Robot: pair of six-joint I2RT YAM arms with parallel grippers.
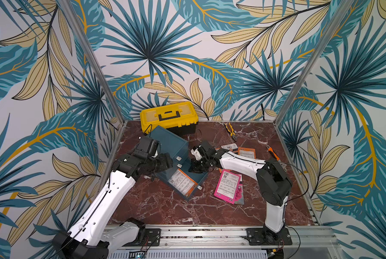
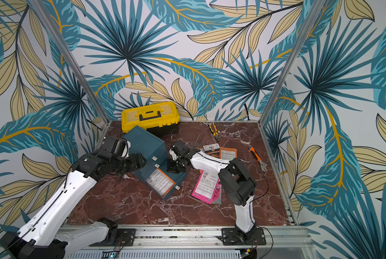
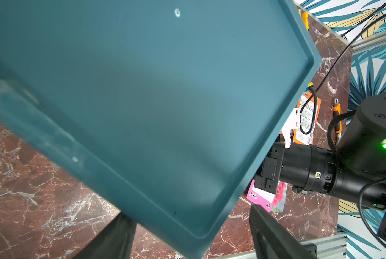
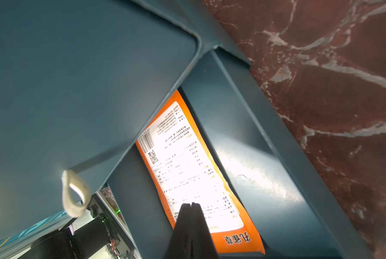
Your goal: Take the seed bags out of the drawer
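The orange seed bag [image 4: 193, 172] lies flat, label up, in the pulled-out blue drawer [image 4: 262, 172]; its far end runs under the edge of the blue cabinet [image 4: 93, 69]. In the right wrist view my right gripper is shut, its fingertips together with nothing between them, and the bag lies below and beyond them. From the top left view, that gripper hangs by the drawer's right side. My left gripper stands open in the left wrist view, fingers wide apart on either side of the cabinet's near corner.
On the table right of the drawer lie pink seed bags [image 1: 227, 185] and an orange bag [image 1: 246, 152]. A yellow toolbox [image 1: 169, 114], pliers [image 1: 230, 131] and a wrench [image 1: 275, 156] sit farther back. The table's front strip is clear.
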